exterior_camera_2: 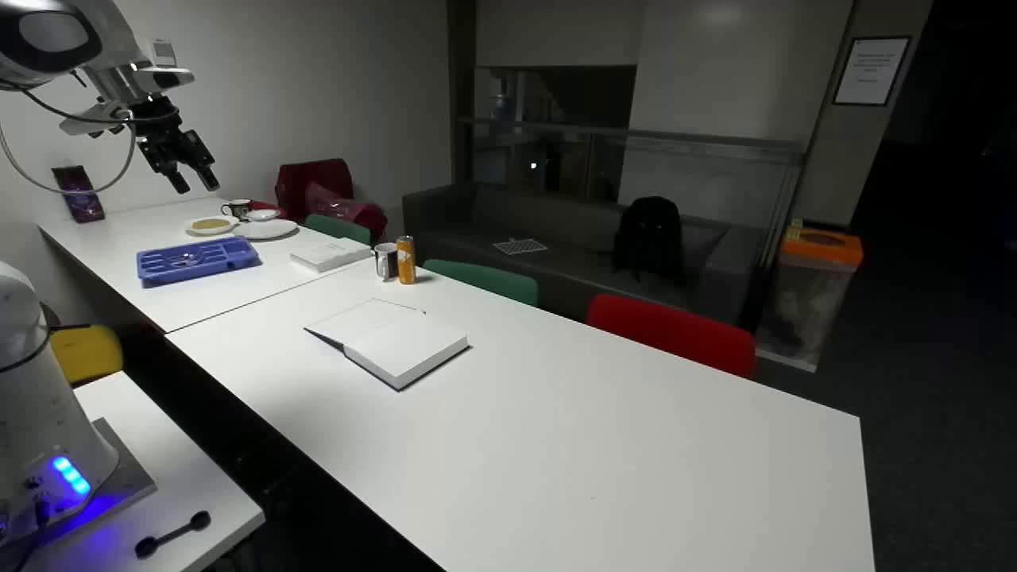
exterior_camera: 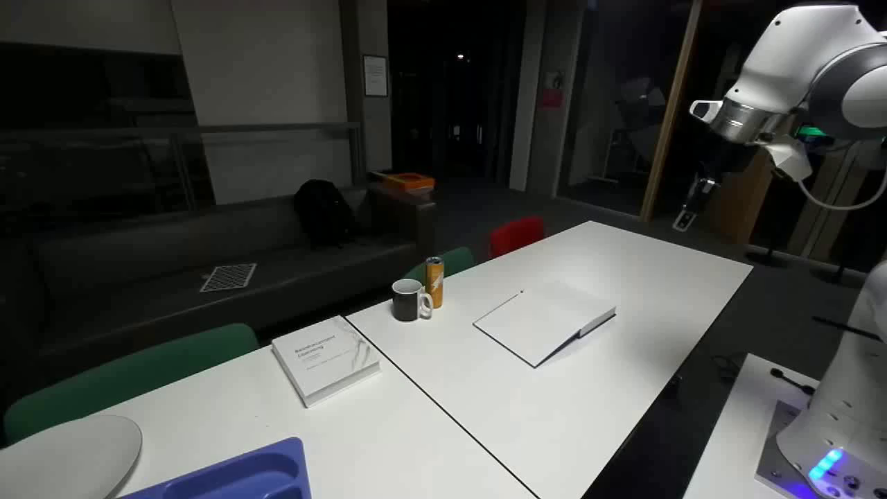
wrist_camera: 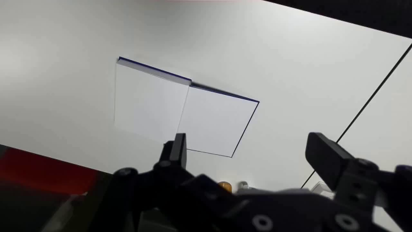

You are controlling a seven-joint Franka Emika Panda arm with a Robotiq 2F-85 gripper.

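Note:
An open book (exterior_camera: 545, 320) with blank white pages and a dark cover edge lies flat on the white table. In the wrist view the same book (wrist_camera: 185, 108) shows below the fingers, its thick page block on the left and the opened cover on the right. My gripper is open, its two fingers (wrist_camera: 178, 149) wide apart with nothing between them. It hangs well above the table, clear of everything, as both the first exterior view and the second show.
A closed white book (exterior_camera: 324, 357), a dark mug (exterior_camera: 407, 301) and an orange can (exterior_camera: 434, 283) stand along the table's far side. A blue tray (exterior_camera_2: 195, 261) and plates (exterior_camera_2: 267, 229) occupy the other table. Around the open book the tabletop is free.

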